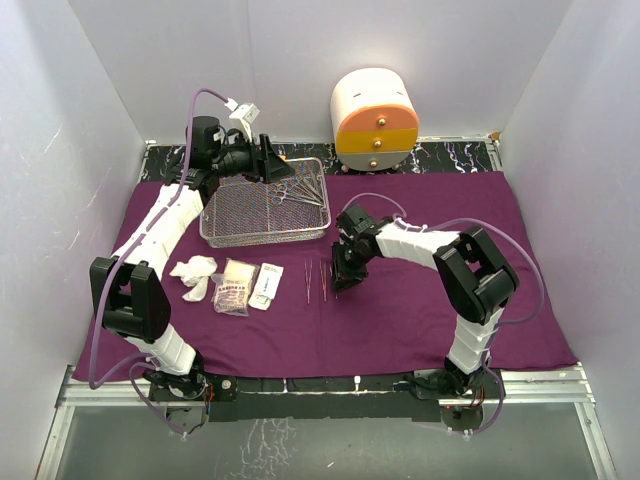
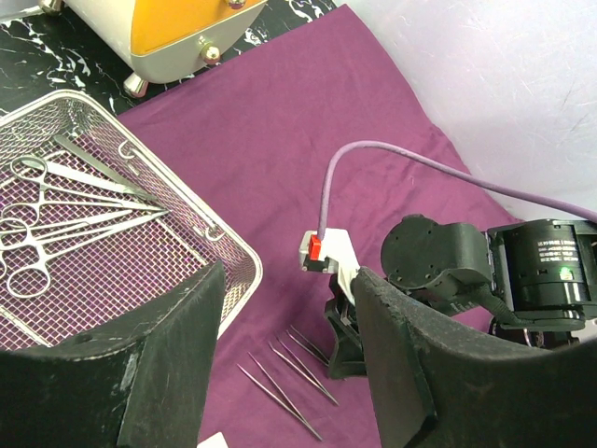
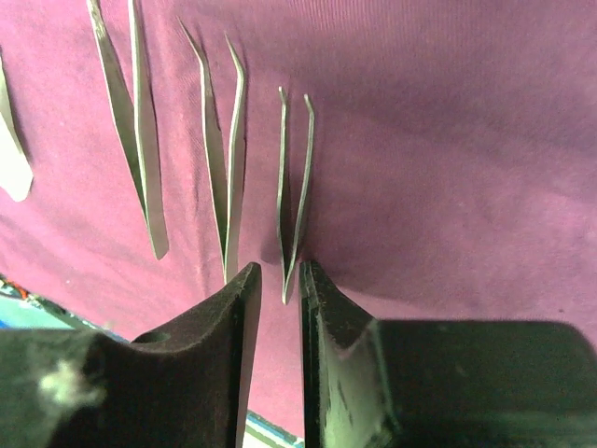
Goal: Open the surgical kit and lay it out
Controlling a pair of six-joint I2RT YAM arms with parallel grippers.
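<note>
On the purple cloth (image 1: 430, 310) three pairs of tweezers lie side by side: the left pair (image 3: 149, 177), the middle pair (image 3: 233, 159) and the right pair (image 3: 303, 168). My right gripper is open directly over the lower end of the right pair, fingertips either side of it. My left gripper hangs open above the mesh tray (image 1: 265, 238), where several scissors and other instruments (image 2: 84, 205) lie.
Gauze (image 1: 195, 275), a bagged pack (image 1: 230, 295) and a white packet (image 1: 265, 285) lie left of the tweezers. A drawer cabinet (image 1: 365, 120) stands at the back. The cloth's right side is mostly clear.
</note>
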